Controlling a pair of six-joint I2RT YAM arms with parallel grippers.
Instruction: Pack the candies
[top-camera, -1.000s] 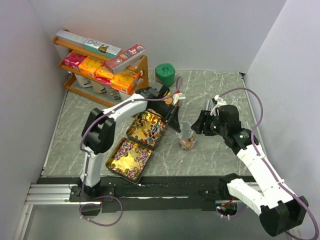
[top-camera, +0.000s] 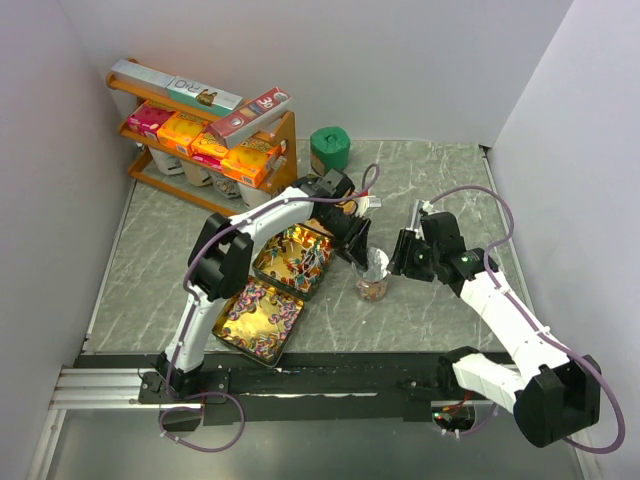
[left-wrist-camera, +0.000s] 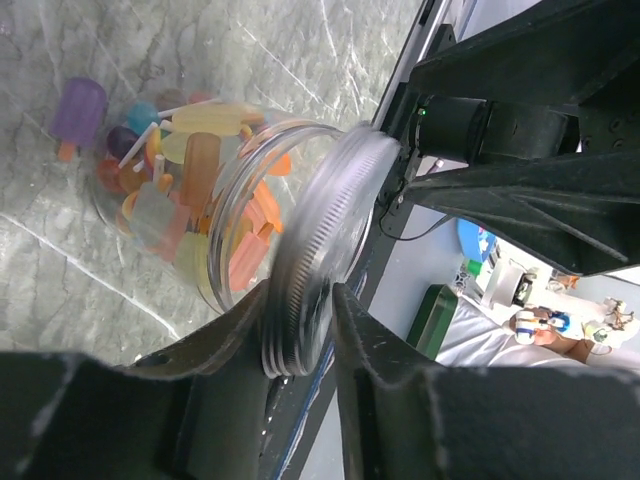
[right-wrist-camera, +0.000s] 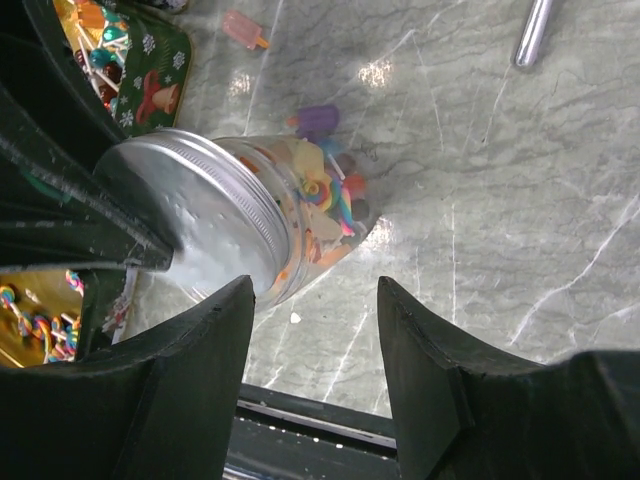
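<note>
A clear jar (left-wrist-camera: 180, 190) of colourful candies stands on the marble table, right of the trays. Its silver lid is at the mouth; a gap shows in the left wrist view (left-wrist-camera: 315, 270), and I cannot tell whether it sits down on the rim. My left gripper has the lid's edge between its fingers. To the jar's right, my right gripper stands open with nothing between its fingers; in the top view it (top-camera: 397, 265) is close to the jar. A purple popsicle-shaped candy (left-wrist-camera: 78, 112) shows beside the jar.
Two gold-lined trays of candies (top-camera: 325, 262) (top-camera: 222, 325) lie to the left. A pink popsicle-shaped candy (right-wrist-camera: 242, 29) is on the table. A wooden rack (top-camera: 286, 150) of boxes and a green container (top-camera: 330, 138) stand behind. The table's right side is mostly bare.
The left gripper has shifted slightly right over the jar, and the silver lid now shows across the mouth, which looked uncovered before. The right gripper has shifted slightly left and down in the picture.
</note>
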